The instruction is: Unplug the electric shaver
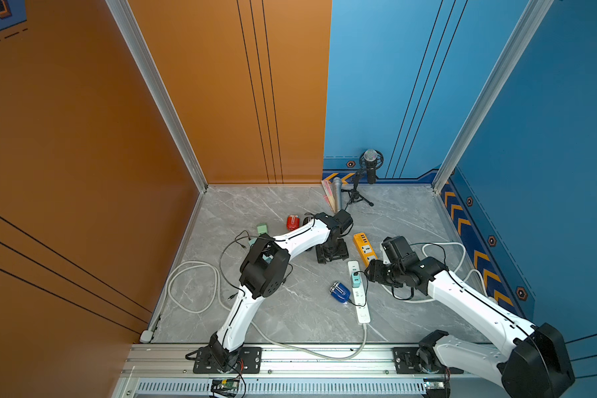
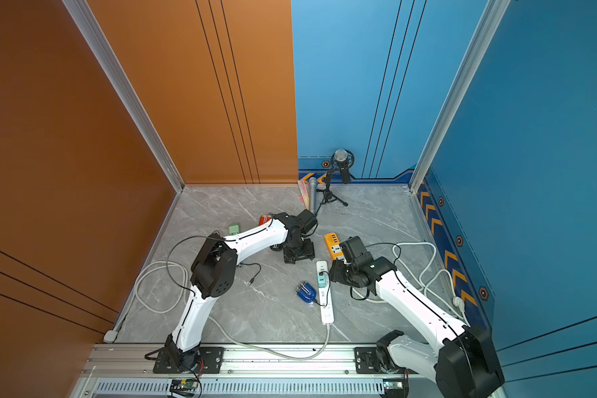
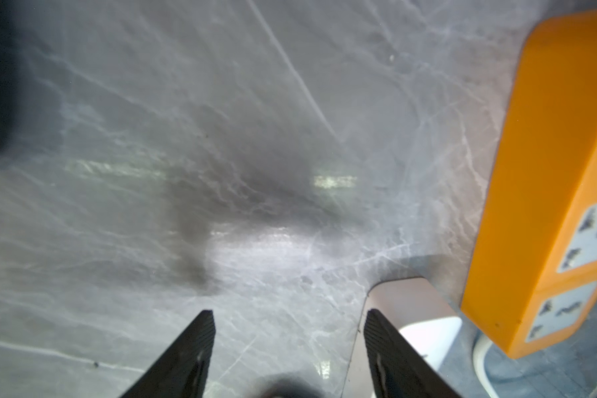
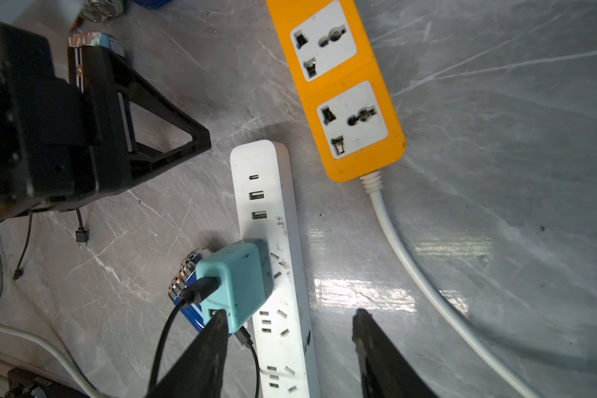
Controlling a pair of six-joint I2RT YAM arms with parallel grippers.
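Observation:
A blue shaver (image 1: 340, 291) lies left of the white power strip (image 1: 361, 305), which carries a teal adapter (image 4: 238, 285) with a black cable plugged into it; another black plug (image 4: 244, 337) sits by the strip below it. My left gripper hangs over bare tabletop left of the strip's far end, its fingers apart with nothing between. My right gripper is open above the strip beside the adapter, holding nothing.
An orange power strip (image 4: 351, 79) lies behind the white one. Red and other shavers, a green block and loose cables lie at back left. A microphone stand (image 2: 330, 195) stands at the back.

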